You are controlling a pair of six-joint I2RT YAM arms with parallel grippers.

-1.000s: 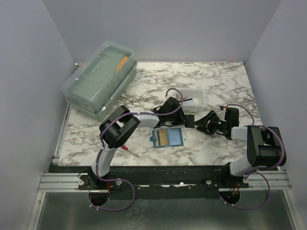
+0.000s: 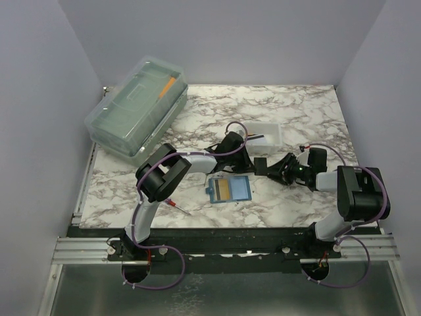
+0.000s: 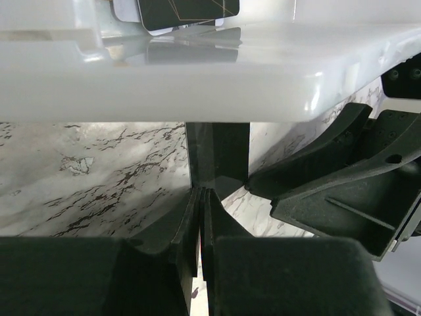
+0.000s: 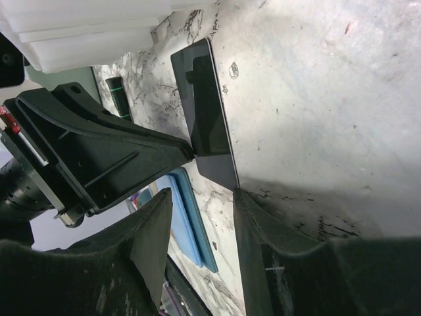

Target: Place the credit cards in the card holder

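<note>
A black card (image 2: pixel 260 166) is between my two grippers, below the white box, in the top view. My left gripper has its fingertips close together at the card's near left edge; whether they pinch it cannot be told. In the right wrist view, the left gripper's tip meets the left edge of the card (image 4: pixel 209 108). My right gripper stands open, one fingertip by the card's near corner and the other apart from it. The card holder (image 2: pixel 241 188), blue with a tan and dark part, lies on the table below the grippers.
An open white box (image 2: pixel 275 125) holding more cards (image 3: pixel 187 12) stands just behind the grippers, its wall close above the left one. A large lidded green bin (image 2: pixel 135 108) is at the back left. A red-and-black pen-like item (image 2: pixel 176 206) lies front left.
Over the last second, my left gripper has shifted slightly left, away from the card's upper side. The right gripper has barely moved. The card has shifted very slightly, if at all; the box and holder are unmoved.
</note>
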